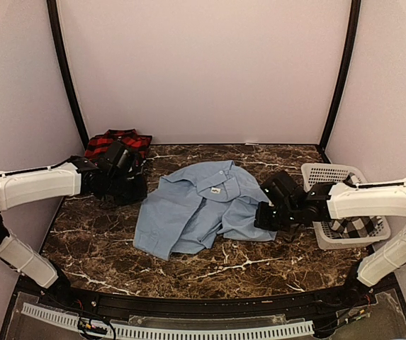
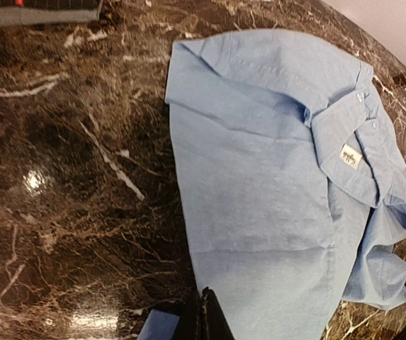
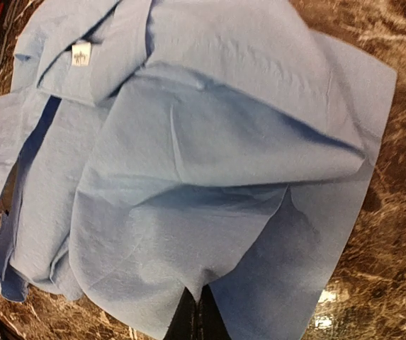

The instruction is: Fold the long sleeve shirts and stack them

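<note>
A light blue long sleeve shirt point(image 1: 217, 195) lies spread on the dark marbled table, collar and label point(image 1: 215, 190) toward the far side. At its left edge, my left gripper point(image 1: 143, 198) is shut on the cloth; the left wrist view shows the shirt's edge running into the fingertips point(image 2: 203, 301). My right gripper point(image 1: 263, 216) is shut on the cloth at the lower right. In the right wrist view, creases gather at those fingertips point(image 3: 196, 303), with a raised fold beside them. A red and black plaid shirt point(image 1: 135, 139) lies folded at the back left, partly hidden by my left arm.
A white basket point(image 1: 323, 170) holding black and white checked cloth point(image 1: 356, 225) stands at the right, partly behind my right arm. Bare table shows in front of the blue shirt and to its left. Walls close off the back and sides.
</note>
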